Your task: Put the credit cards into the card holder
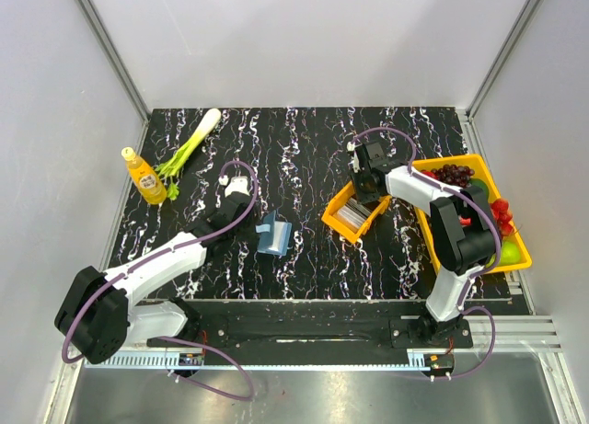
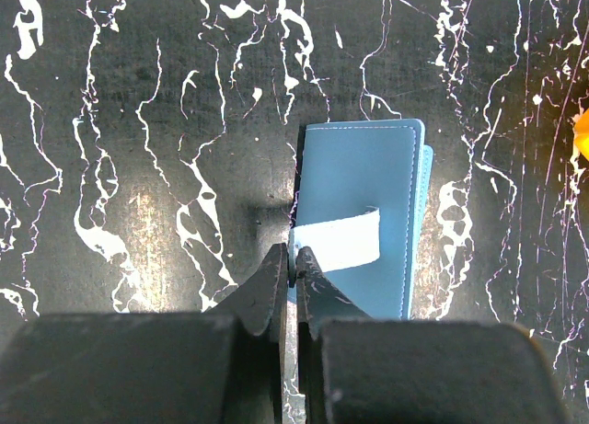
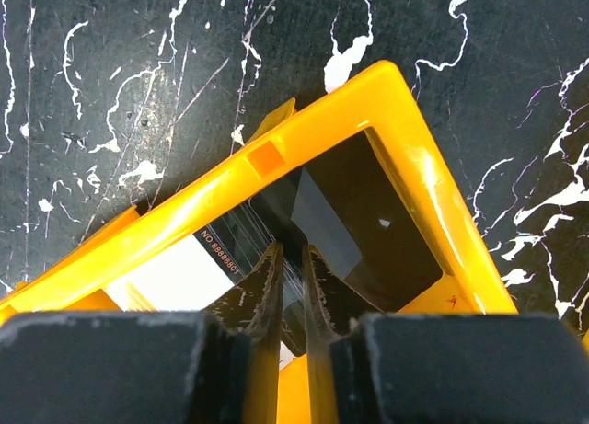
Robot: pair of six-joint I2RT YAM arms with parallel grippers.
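The blue card holder (image 2: 359,171), with a white panel on it, stands on the dark marbled table. My left gripper is shut on the near part of its left edge. Off to the right is a yellow box (image 1: 330,218) with several credit cards (image 1: 353,215) stacked inside. In the right wrist view, the top credit card (image 3: 175,275) shows white with a black band. My right gripper points down into the box over the cards' dark end. Its fingers are drawn together with only a thin gap and nothing in it; the cards lie outside them.
A yellow crate (image 1: 430,239) of fruit stands close to the right arm. Celery (image 1: 195,139) and a yellow bottle (image 1: 145,177) occupy the left back. Bare table lies between the card holder and the box.
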